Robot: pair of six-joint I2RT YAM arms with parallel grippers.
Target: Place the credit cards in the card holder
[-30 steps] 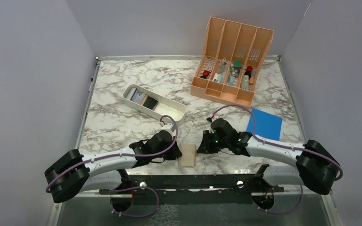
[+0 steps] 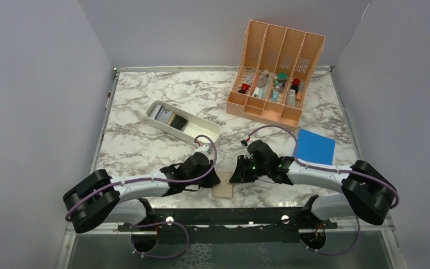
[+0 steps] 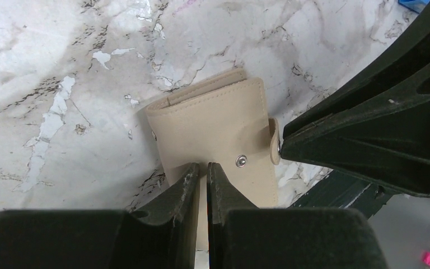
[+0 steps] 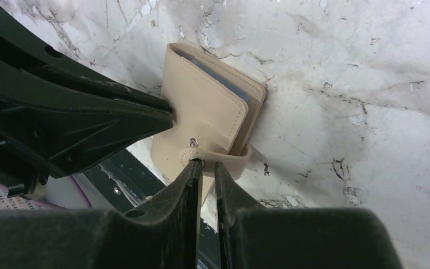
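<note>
The beige card holder is folded at the front centre of the table, between both grippers. In the right wrist view a blue-grey card edge shows inside its open top. Its strap with a metal snap sticks out at the side, while another snap sits on the front face. At the opposite side, my left gripper is shut on the card holder, beige showing in its narrow gap. My right gripper is slightly open, its tips at the strap; whether the strap is between them is unclear.
A white tray behind the left arm holds several flat items. The tan divided organizer with small objects stands at the back right. A blue sheet lies behind the right arm. Table at the back left is otherwise clear.
Both grippers have shifted slightly: the left to the right, the right to the left, closing in on the holder. The holder has slid a little to the right.
</note>
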